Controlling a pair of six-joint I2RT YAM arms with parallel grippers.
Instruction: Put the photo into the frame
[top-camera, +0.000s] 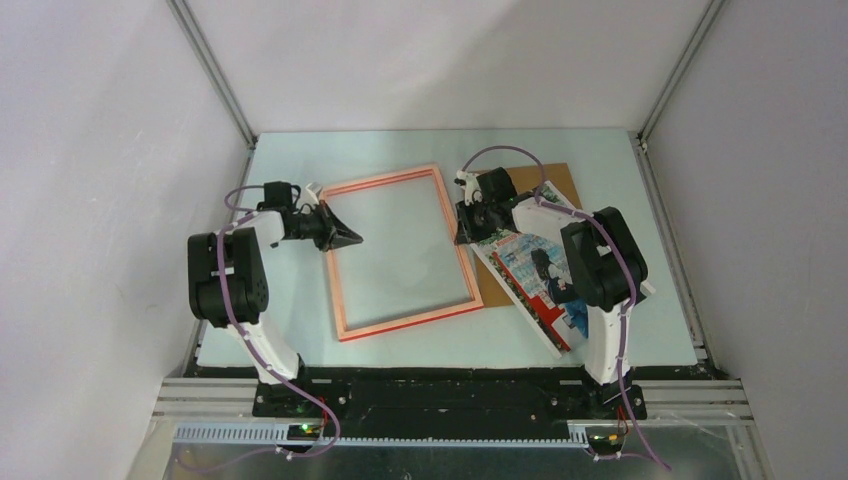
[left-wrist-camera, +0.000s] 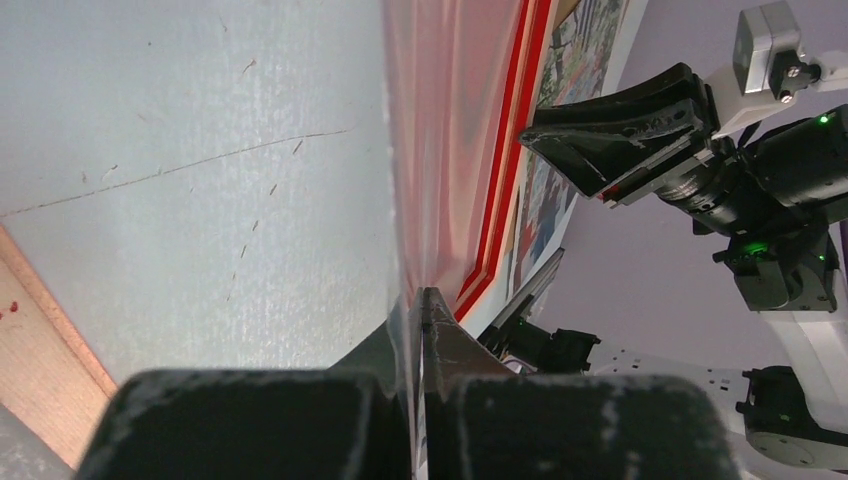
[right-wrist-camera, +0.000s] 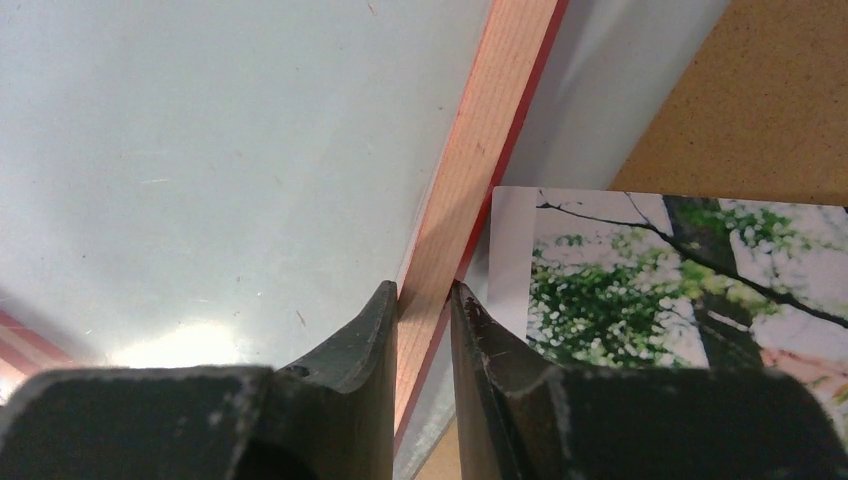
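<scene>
The empty wooden frame (top-camera: 400, 318) with red edges lies in the middle of the table. Inside the left part of it, my left gripper (top-camera: 345, 238) is shut, with a translucent strip rising from its tips in the left wrist view, too blurred to identify. My right gripper has its fingertips at the frame's right bar (right-wrist-camera: 465, 150), slightly apart around it; whether they grip it is unclear. The photo (right-wrist-camera: 650, 280), mostly leaves and red print, lies to the right of the frame, partly under my right arm.
A brown board (top-camera: 495, 295) lies under the photo at the right. Bare table (top-camera: 280, 340) shows along the front and left. Walls and metal rails border the table.
</scene>
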